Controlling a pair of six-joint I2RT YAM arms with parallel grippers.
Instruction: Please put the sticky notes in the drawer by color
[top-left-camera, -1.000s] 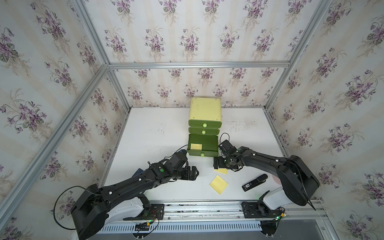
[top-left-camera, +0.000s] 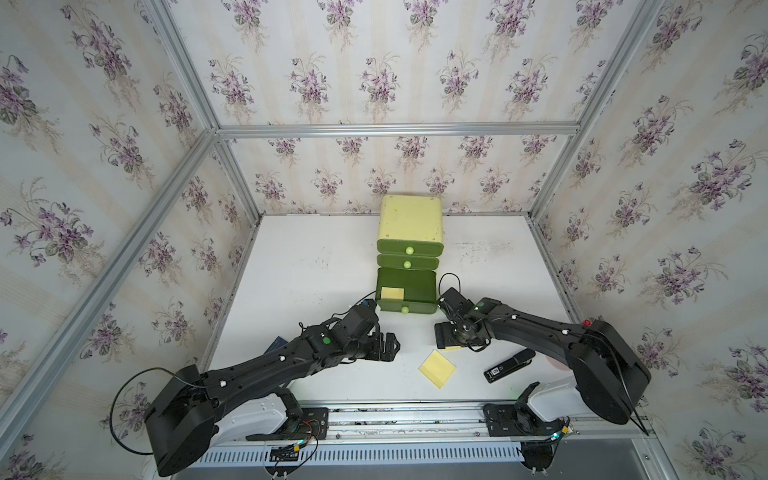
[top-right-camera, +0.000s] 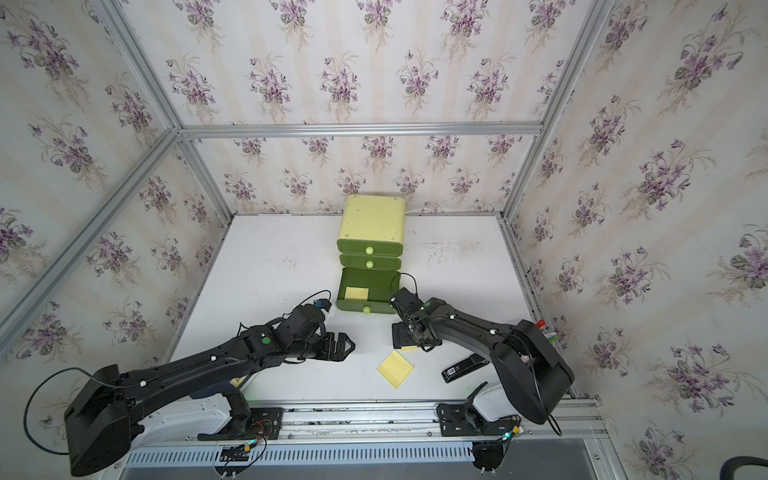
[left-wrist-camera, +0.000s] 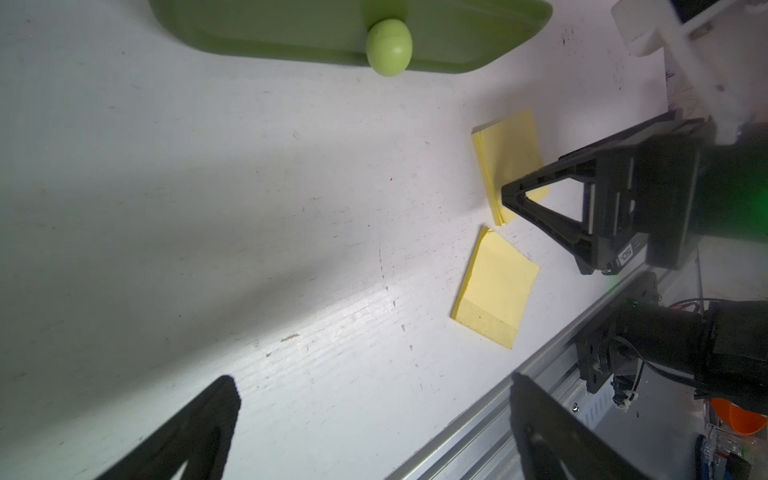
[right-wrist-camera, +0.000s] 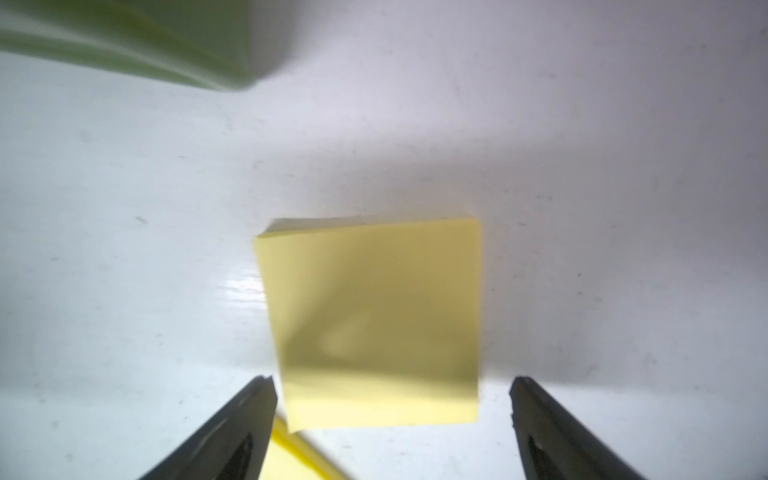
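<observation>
One yellow sticky-note pad (right-wrist-camera: 376, 320) lies on the table under my right gripper, whose fingers stand open on either side of its near end. In the top left view that arm mostly covers the pad. A second yellow pad (top-left-camera: 437, 369) lies just in front of it, turned askew. The bottom drawer (top-left-camera: 424, 307) of the green cabinet (top-left-camera: 410, 220) is pulled out, with a yellow pad (top-left-camera: 392, 293) at its left front. Left of the loose pads, my left gripper hangs open over bare table, nothing between its fingers.
A black device (top-left-camera: 509, 365) lies to the right, near the right arm. Something dark blue (top-left-camera: 277, 344) shows behind the left arm. The drawer's front knob (left-wrist-camera: 389, 48) juts out over the table. White table surface is clear at the far left and far right.
My right gripper has shifted slightly to the right and toward the front, covering more of the rear loose pad. The left arm has barely moved; the pads and drawer look unchanged.
</observation>
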